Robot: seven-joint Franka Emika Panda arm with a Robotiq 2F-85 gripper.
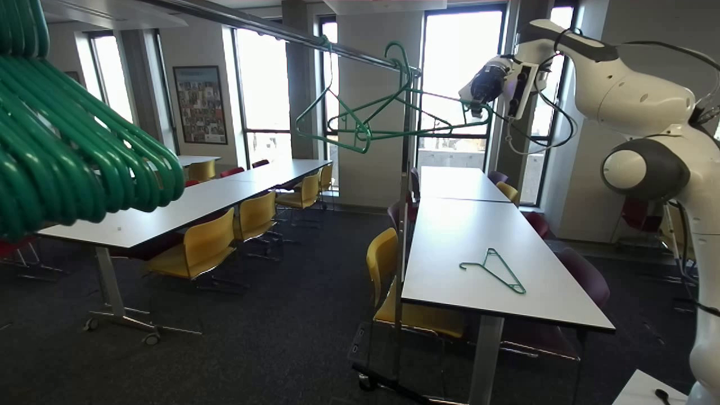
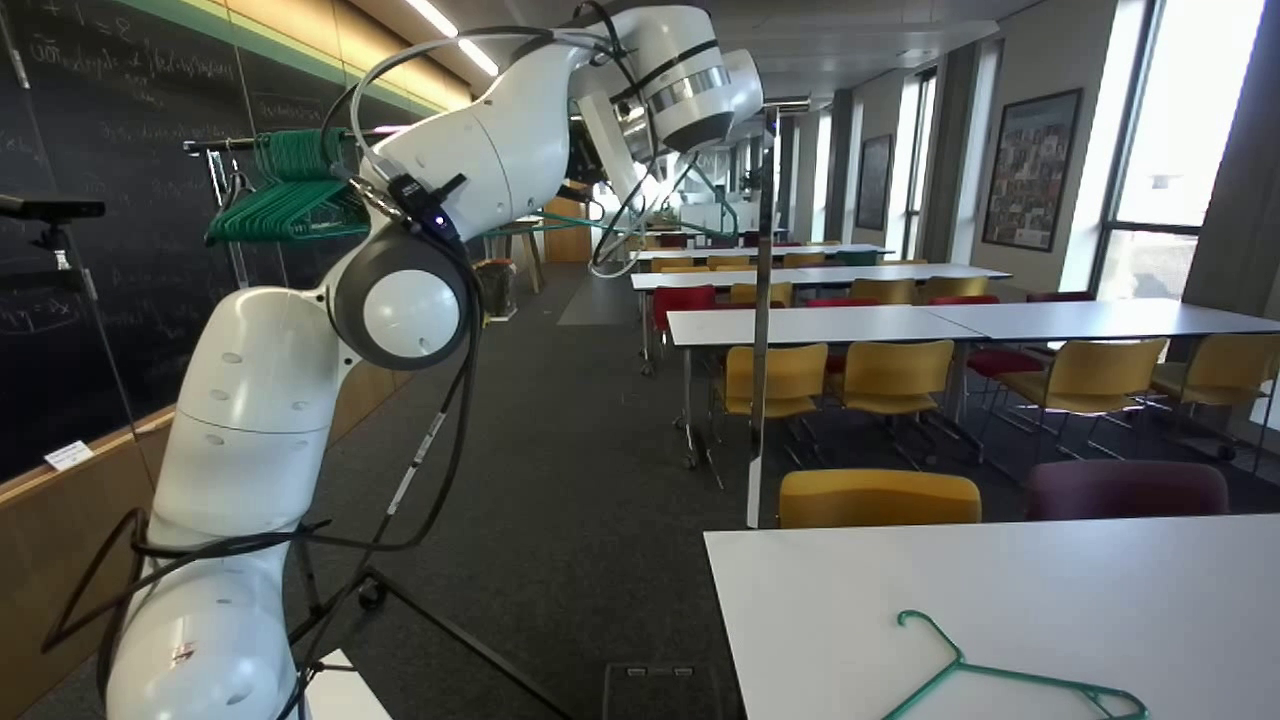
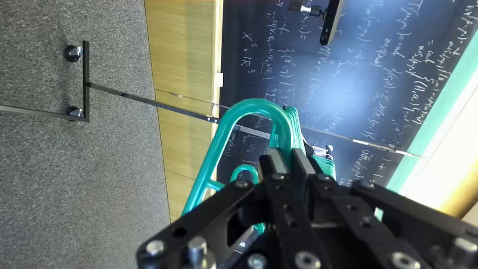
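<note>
My gripper (image 1: 476, 111) is shut on one end of a green hanger (image 1: 442, 132), up beside the end of the metal rack rail (image 1: 361, 56). In exterior view 1 the held hanger's hook rises above the rail near its end; whether it touches the rail, I cannot tell. Another green hanger (image 1: 311, 135) hangs from the rail just to the left, overlapping the held one in this view. The wrist view has the held hanger's rounded end (image 3: 255, 105) running between the fingertips. Exterior view 2 hides the gripper behind the arm.
Many green hangers (image 1: 74, 155) bunch at the rack's other end. One more green hanger (image 1: 503, 271) lies on the white table (image 1: 445, 270) beneath. The rack's upright post (image 2: 763, 336) stands close to the arm, with yellow chairs (image 1: 383, 263) around the tables.
</note>
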